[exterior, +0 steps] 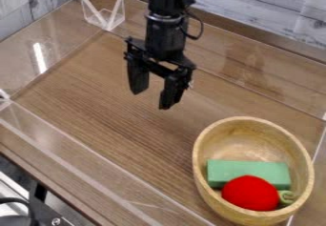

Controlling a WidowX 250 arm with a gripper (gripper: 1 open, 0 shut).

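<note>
My black arm stands at the back middle of the table, with the gripper (154, 85) open above the wood and nothing between its fingers. At the front right sits a pale wooden bowl (208, 144) holding a green block (237, 170) and a red round object (249, 194). The bowl is apart from the gripper, below and to the right of it in the view.
The wooden table (114, 134) has wide bare areas at left and centre. A clear angular plastic piece (105, 10) is at the back left. A white wall and the table's edges bound the space.
</note>
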